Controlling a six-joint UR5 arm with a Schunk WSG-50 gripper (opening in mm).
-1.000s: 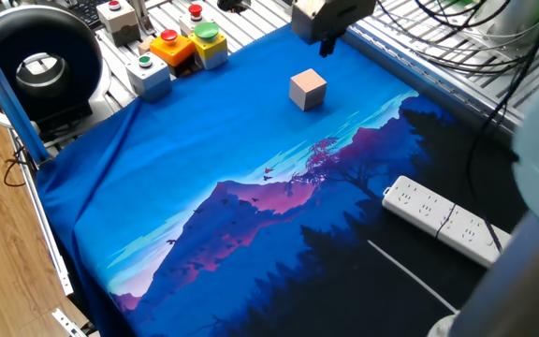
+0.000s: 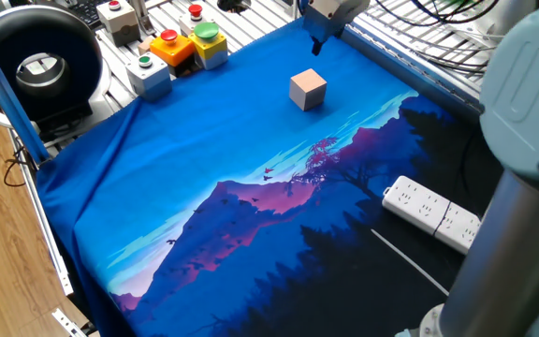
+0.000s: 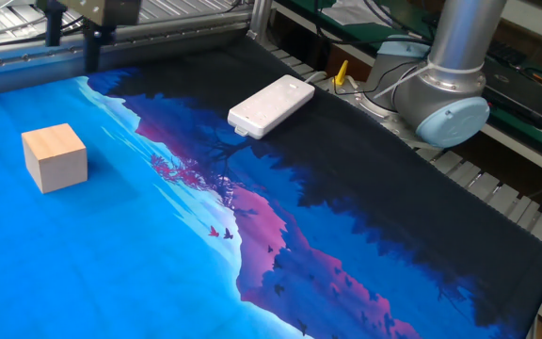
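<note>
A plain wooden cube (image 2: 308, 90) rests on the blue part of the printed cloth, near its far side in exterior view 1. In exterior view 2 the same cube (image 3: 55, 158) lies at the left, with nothing touching it. My gripper (image 3: 72, 55) is partly in view at the top left there, its two dark fingers apart and the space between them empty. Exterior view 1 has the gripper (image 2: 316, 49) at the top edge, above and just behind the cube, its upper part cut off.
A white power strip (image 2: 431, 214) lies on the cloth's dark part at the right. Several push-button boxes (image 2: 168, 49) stand beyond the far left edge, near a black ring-shaped object (image 2: 84, 58). Open cloth surrounds the cube.
My gripper has turned and shifted slightly left in exterior view 1. The arm's pale blue joint cap has come further into view at the right. The cube stays put.
</note>
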